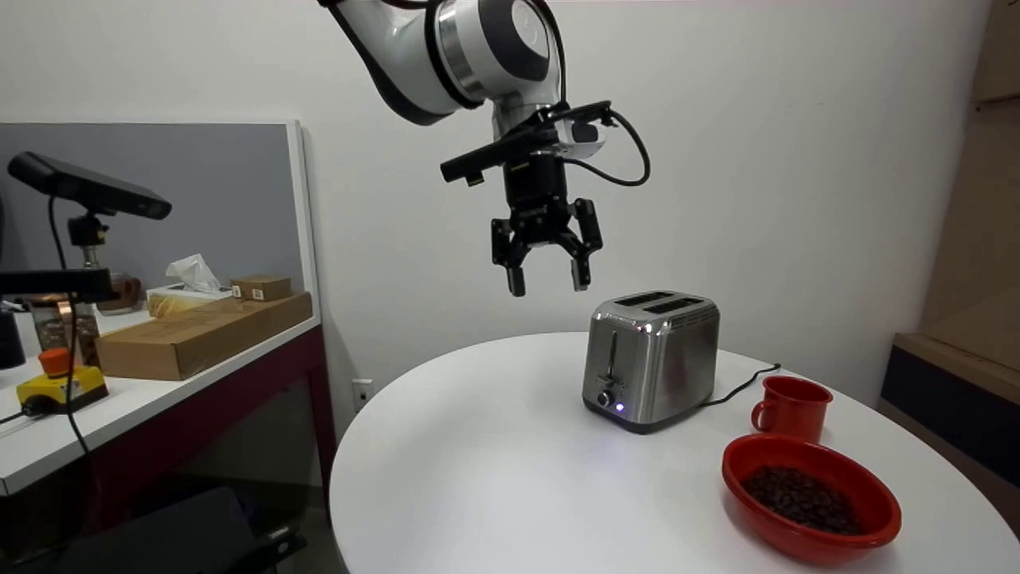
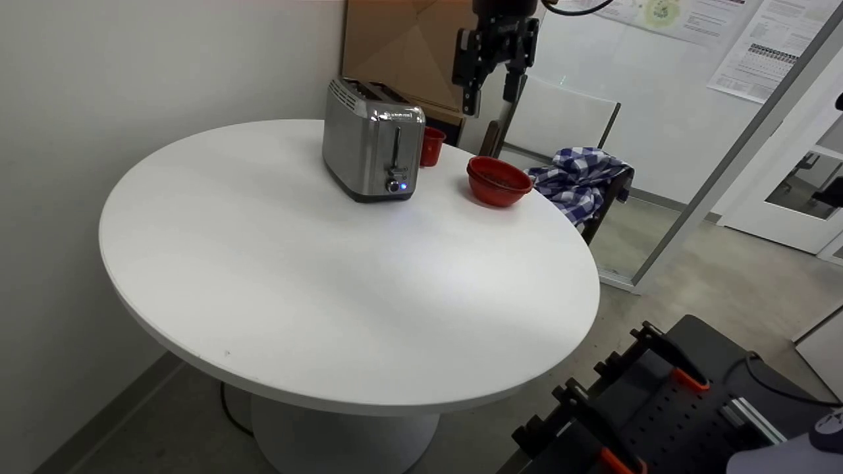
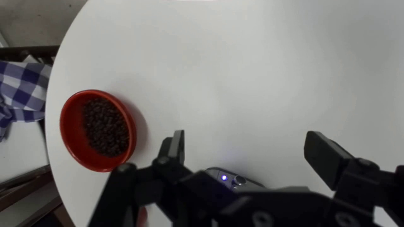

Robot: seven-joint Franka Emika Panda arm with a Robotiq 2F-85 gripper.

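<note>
High above the white table (image 1: 459, 459) hangs my gripper (image 1: 549, 285), its two fingers spread wide with nothing between them. A silver toaster (image 1: 660, 359) with a small lit light stands on the table, lower and to the right of the gripper in exterior view 1. Near the table edge sits a red bowl (image 1: 746, 469) holding dark beans (image 1: 801, 499). A red mug (image 1: 798, 410) stands upright behind the bowl. From the wrist, the bowl (image 3: 70, 132) appears at the left, while my gripper hides most of the toaster (image 3: 248, 183).
A thin black cord (image 1: 738, 387) runs from behind the toaster. The wall (image 1: 794, 172) rises close behind the table. Beyond the bowl, a checked cloth (image 2: 581, 178) lies over a chair. Most of the tabletop (image 2: 316, 276) is bare.
</note>
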